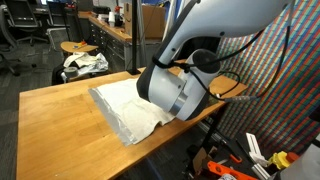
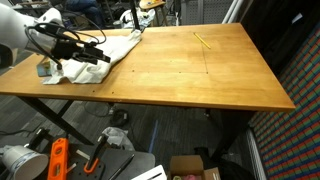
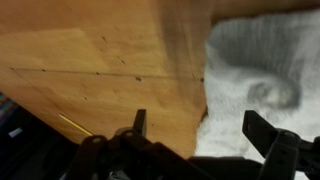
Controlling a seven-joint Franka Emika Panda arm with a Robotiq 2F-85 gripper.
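A white cloth lies loosely spread and wrinkled on the wooden table. In the other exterior view the same cloth sits at the left end of the table, partly behind the arm. My gripper is open above the table, with the cloth's edge below its right side and bare wood below its left. Nothing is held between the fingers. From the exterior, the white arm covers part of the cloth and hides the fingertips.
A thin yellow stick rests toward the table's far side. Much of the tabletop is bare. Beyond the front edge stand an orange tool and an open cardboard box at a lower level.
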